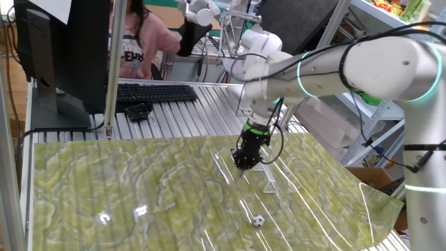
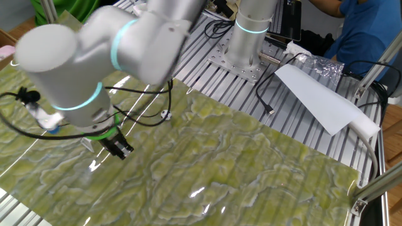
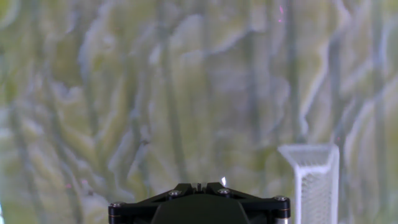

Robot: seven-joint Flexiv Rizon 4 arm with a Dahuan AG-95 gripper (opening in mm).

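A small black-and-white soccer ball (image 1: 258, 220) lies on the green marbled sheet (image 1: 104, 181), toward the viewer from my gripper (image 1: 241, 168). In the second exterior view the ball (image 2: 166, 115) shows beside a hanging cable, well apart from the gripper (image 2: 127, 154). A white goal-like frame (image 1: 270, 185) stands just beside the gripper, partly hidden behind it. Low on the right of the wrist view, part of that white frame (image 3: 317, 180) shows. My black gripper looks shut, its fingers together at the centre, nothing visible between them. The ball is out of the wrist view.
At the table's back left are a monitor (image 1: 66, 63) and a keyboard (image 1: 157, 92). A white sheet (image 2: 323, 100) and a loose cable lie near the robot base in the second exterior view. The left half of the marbled sheet is clear.
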